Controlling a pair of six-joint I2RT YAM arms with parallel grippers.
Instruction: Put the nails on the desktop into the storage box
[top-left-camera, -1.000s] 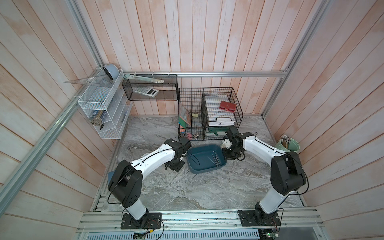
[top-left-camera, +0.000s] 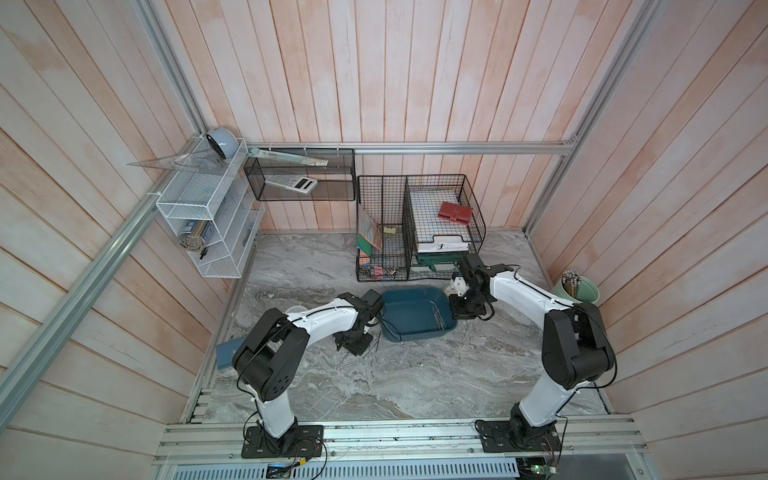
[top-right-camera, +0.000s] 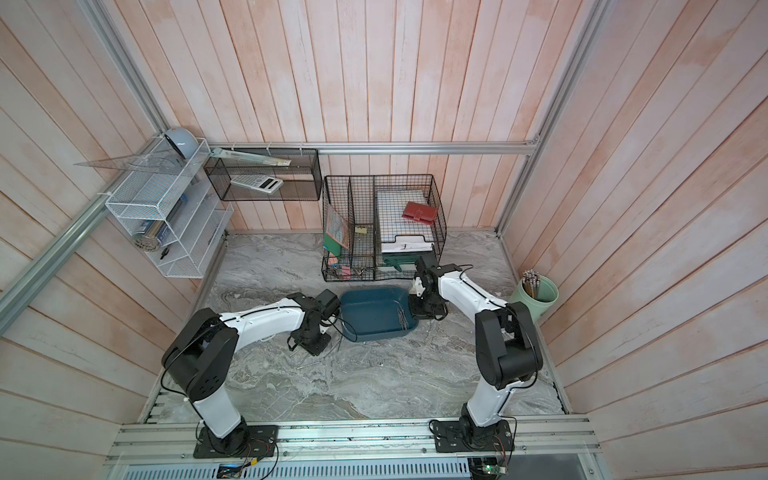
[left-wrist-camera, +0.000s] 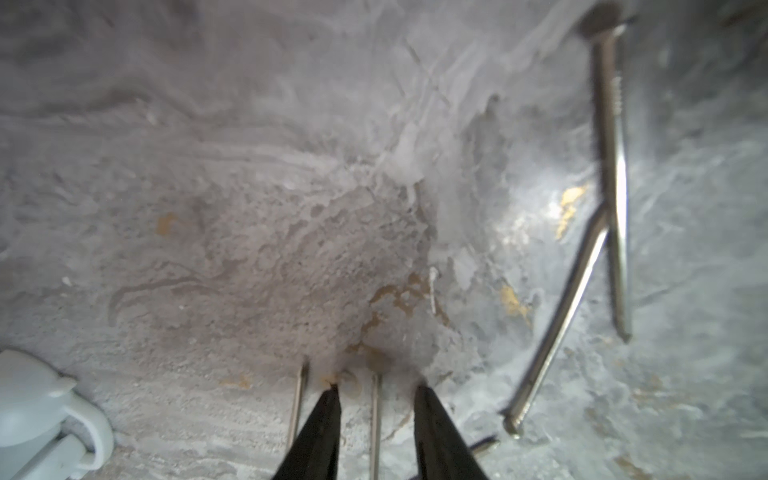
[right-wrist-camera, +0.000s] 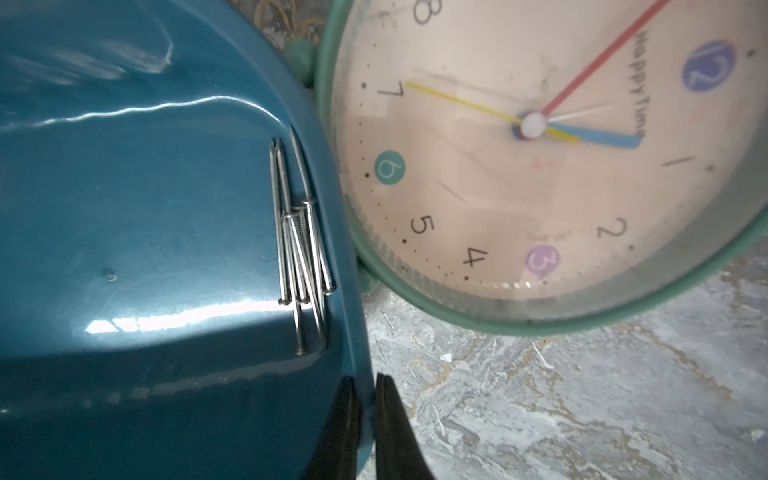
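Several nails (right-wrist-camera: 284, 224) lie in a cluster along the right inner side of the blue storage box (right-wrist-camera: 160, 208). My right gripper is shut on that box's rim. My left gripper hangs open over the marble desktop, left of the box (top-left-camera: 412, 312), with a thin nail lying between its fingertips as seen from above. More nails (left-wrist-camera: 616, 184) lie to the right in the left wrist view, some crossing each other, and others lie beside the fingers.
A green clock (right-wrist-camera: 496, 312) sits against the box's right side. A white object (left-wrist-camera: 32, 400) is at the left wrist view's lower left. The wire organiser (top-left-camera: 384, 264) stands behind the box; bare desktop lies in front.
My left gripper has moved down toward the desktop and slightly toward the front. The box has shifted a little rightward with my right gripper on its rim.
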